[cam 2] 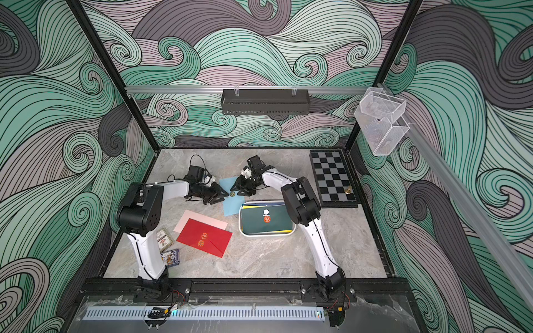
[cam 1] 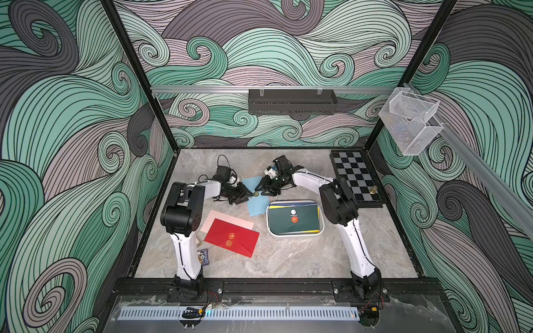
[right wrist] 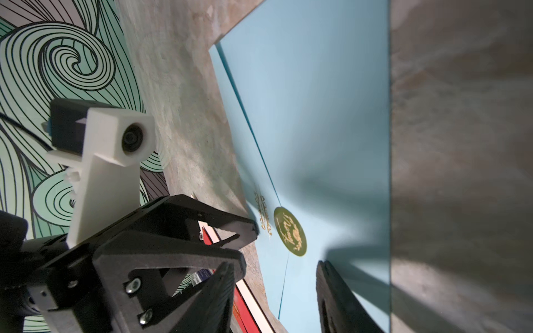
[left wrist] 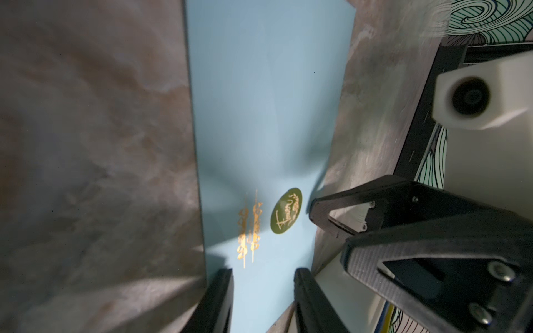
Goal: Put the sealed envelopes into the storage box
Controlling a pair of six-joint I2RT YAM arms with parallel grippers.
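The light blue envelope [cam 1: 257, 206] with a round gold-and-green seal lies on the table between my two grippers. My left gripper is part open at the envelope's left long edge, fingers over the paper in the left wrist view. From the opposite side my right gripper stands open above the sheet; whether either touches it I cannot tell. A white storage box [cam 1: 294, 236] to the front right holds a dark green envelope [cam 1: 283, 221] on top, with yellow and blue edges beneath. A red envelope [cam 1: 236, 236] overlaps a pink envelope [cam 1: 210, 220] at the front left.
A chessboard [cam 1: 355, 176] with a small gold piece lies at the back right. Small card decks [cam 2: 170, 257] sit by the left arm's base. Bare table shows in front of the box, while the right forearm passes close beside its right side.
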